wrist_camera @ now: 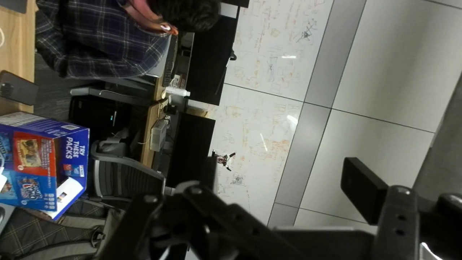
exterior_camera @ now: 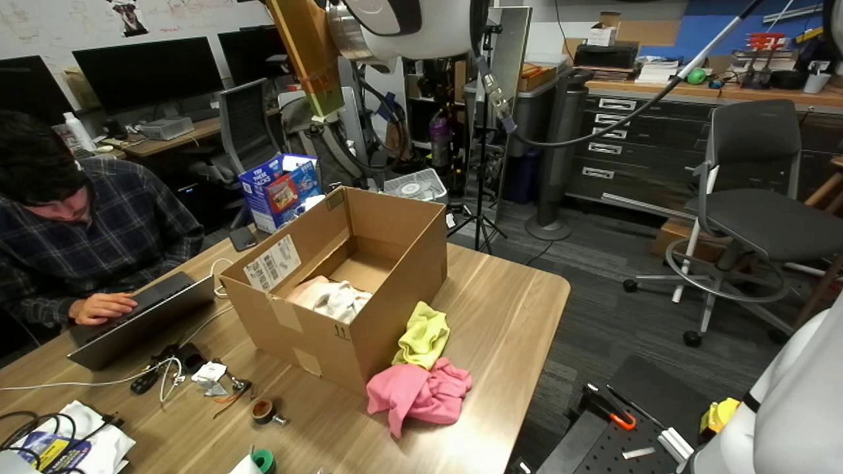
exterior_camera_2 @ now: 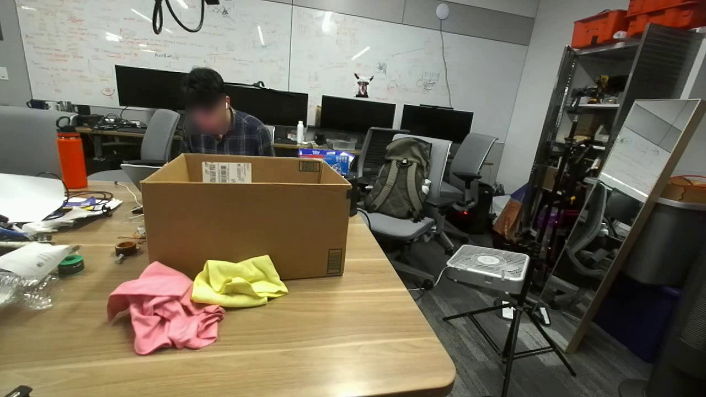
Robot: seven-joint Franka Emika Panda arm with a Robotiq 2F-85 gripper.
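Observation:
In exterior view 1, a white cloth with a pale peach part (exterior_camera: pixel 336 299) lies bunched inside the cardboard box (exterior_camera: pixel 309 347), toward its near end. Outside the box, a yellow cloth (exterior_camera: pixel 424 336) and a pink cloth (exterior_camera: pixel 419 392) lie crumpled on the table, the yellow one close to the box wall. My arm reaches in above the box, with the gripper's tips beyond the top of that view. The wrist view has my gripper open, its dark fingers spread well apart and no cloth between them.
The wooden table (exterior_camera: pixel 506 347) is bare at its right end. A person sits at a laptop (exterior_camera: pixel 142 320) on the left. Cables, a tape roll (exterior_camera: pixel 264 410) and small parts lie left of the box. A blue snack carton (exterior_camera: pixel 280 189) stands behind it.

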